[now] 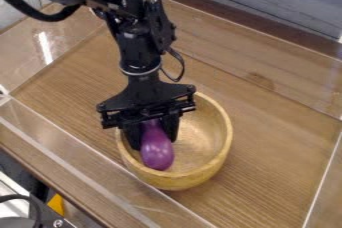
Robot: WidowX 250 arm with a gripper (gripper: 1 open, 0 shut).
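My black gripper (152, 122) reaches down into a yellow bowl (207, 152) on the wooden table, shut on a purple eggplant-like object (156, 150) that hangs or rests inside the bowl. The fingertips are mostly hidden behind the object and the gripper body.
The bare wooden table (267, 122) has free room to the right and behind. A pale wall runs along the back. The table's near left edge has a clear rail, with cables and a small yellow item below it.
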